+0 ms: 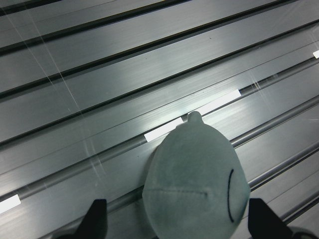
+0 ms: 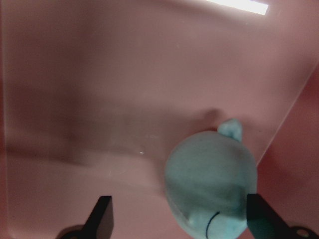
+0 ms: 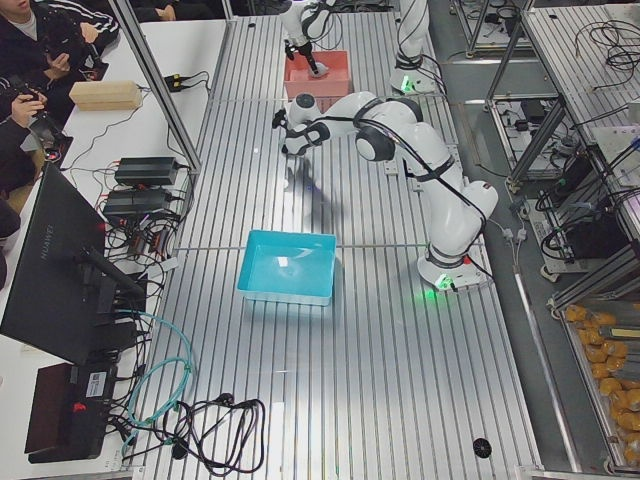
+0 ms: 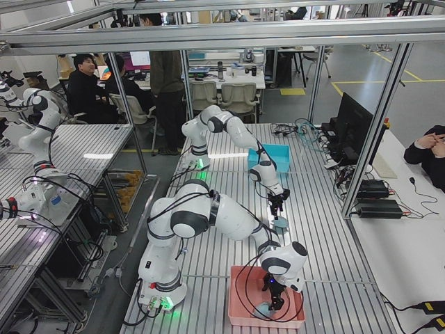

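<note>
A pale teal plush toy rests on the slatted table, filling the lower middle of the left wrist view. My left gripper is open around it, a fingertip on either side; in the camera right view it is low over that toy. A second teal plush lies inside the pink bin. My right gripper is open down in that bin, its right finger at the plush's edge, the left finger apart from it.
A blue bin stands on the table, empty. Cables, a monitor and power units line the left edge. Bare table surrounds the blue bin. Metal frame posts rise at the edges.
</note>
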